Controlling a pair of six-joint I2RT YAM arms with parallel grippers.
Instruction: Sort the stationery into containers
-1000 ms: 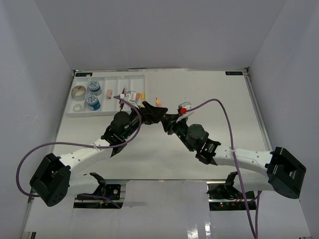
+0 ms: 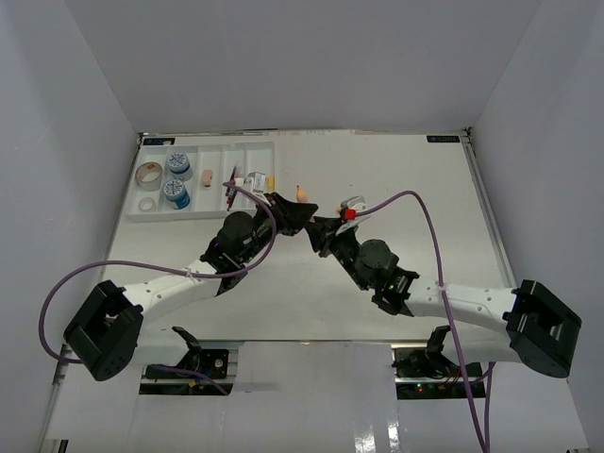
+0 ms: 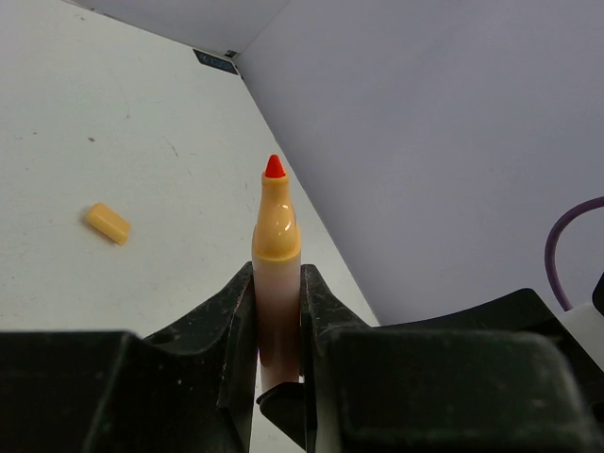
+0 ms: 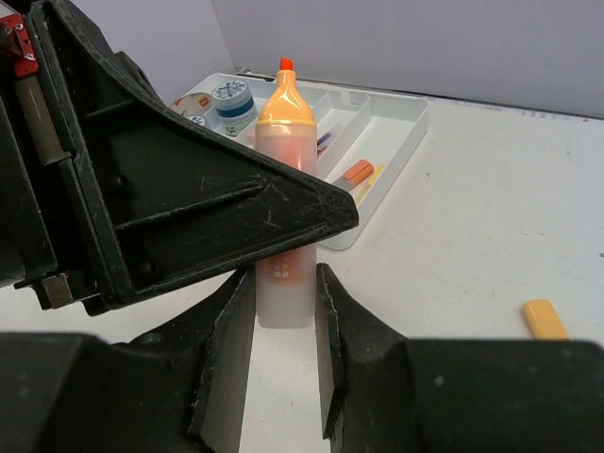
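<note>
An uncapped marker with a pale body, orange shoulder and red tip stands upright, tip up. My left gripper is shut on its body. Lower down, my right gripper is shut on the bottom end of the same marker. In the right wrist view a black left finger crosses in front of the body. From above, the marker shows just past the two meeting grippers. A small orange piece, seemingly a cap, lies loose on the table.
At the back left stands a white divided tray with tape rolls, blue-and-white jars, a pink block and pens. The table's right side is clear. Both arms nearly touch at the centre.
Over the last second my left arm has shifted slightly to the right, with the marker tip moving a little too. The right arm has barely moved.
</note>
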